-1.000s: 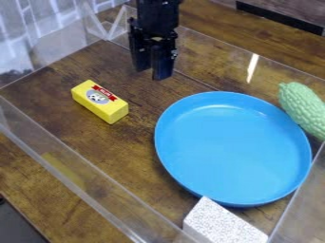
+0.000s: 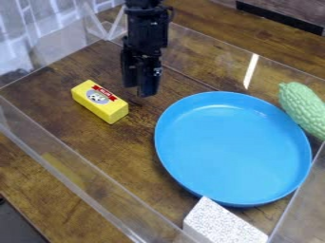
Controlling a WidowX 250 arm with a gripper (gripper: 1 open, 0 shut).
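The black robot gripper point(image 2: 140, 82) hangs from the top of the view over the wooden floor of the bin, up and to the right of a yellow box point(image 2: 101, 102) with a red-and-white label. Whether its fingers are open or shut is hard to tell. A large blue plate point(image 2: 233, 148) fills the right middle of the bin.
A pale green corn-like object point(image 2: 302, 108) lies at the right edge, beside the plate. A white speckled block point(image 2: 222, 224) sits at the bottom right. Clear bin walls surround the area; bare wood is free around the yellow box and behind the plate.
The gripper has moved slightly down in the view over the last second. The yellow box, plate and other objects look unmoved.
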